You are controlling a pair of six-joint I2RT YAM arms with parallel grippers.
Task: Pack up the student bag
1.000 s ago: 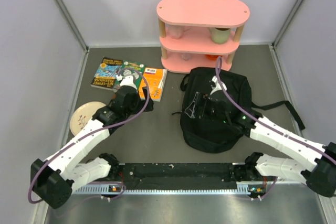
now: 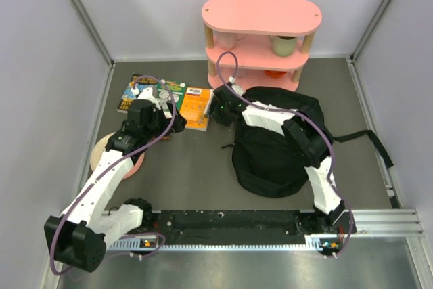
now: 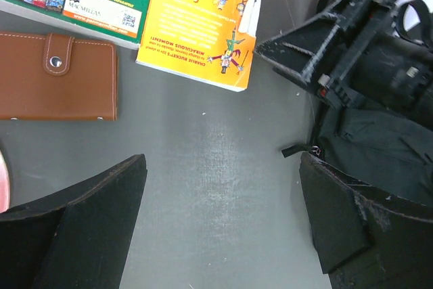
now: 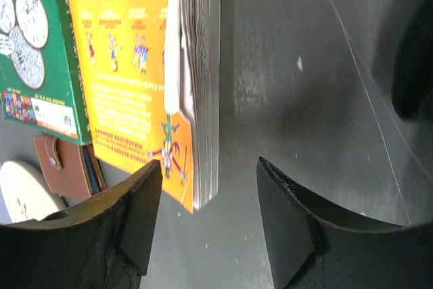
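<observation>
The orange book lies against the green book, with the dark blue book further left. My right gripper is at the orange book's near right corner. Its fingers stand part open: one overlaps the cover in view, the other shows over bare table, and a gap separates it from the page edge. Open and empty, my left gripper hangs over bare table in front of the books. A brown wallet lies to its left. The black bag lies flat at right, partly hidden by the right arm.
A pink shelf stands behind the bag, holding a green pot. At left, a cream and pinkish plate lies partly under the left arm. Between the orange book and front edge, the table is clear.
My right gripper has moved left from above the bag to the orange book's edge. The left gripper has shifted slightly left and back.
</observation>
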